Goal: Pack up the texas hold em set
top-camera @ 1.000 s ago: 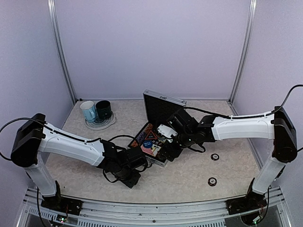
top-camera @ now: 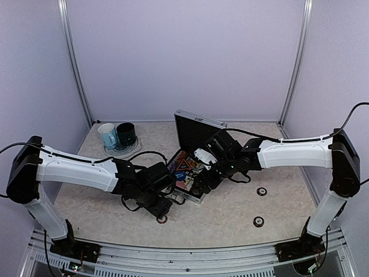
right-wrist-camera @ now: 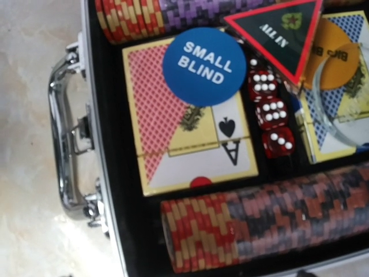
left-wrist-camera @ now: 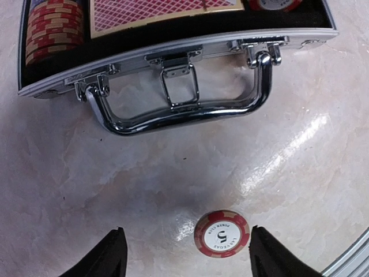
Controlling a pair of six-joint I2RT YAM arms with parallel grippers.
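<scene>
A red-rimmed poker chip (left-wrist-camera: 222, 234) lies flat on the table in front of the open case. My left gripper is over it, fingers wide apart on either side and nothing held; the chip is closer to the right-hand finger (left-wrist-camera: 277, 259). In the case (top-camera: 188, 179) sit rows of chips (right-wrist-camera: 265, 222), a boxed card deck (right-wrist-camera: 155, 127), red dice (right-wrist-camera: 271, 112), a blue small blind disc (right-wrist-camera: 204, 66) and a triangular all-in marker (right-wrist-camera: 282, 40). Above the case's right part hovers my right gripper (top-camera: 203, 183), open; only its fingertips reach the right wrist view's lower edge.
Two loose chips, one farther back (top-camera: 262, 191) and one nearer (top-camera: 258, 221), lie on the right of the table. A light blue mug (top-camera: 107, 136) and a black mug (top-camera: 126, 134) stand at back left. The case lid (top-camera: 199, 123) stands raised.
My left arm has shifted a little, and the chip near its gripper, earlier hidden from the top view, now shows below it. My right arm has stayed nearly still.
</scene>
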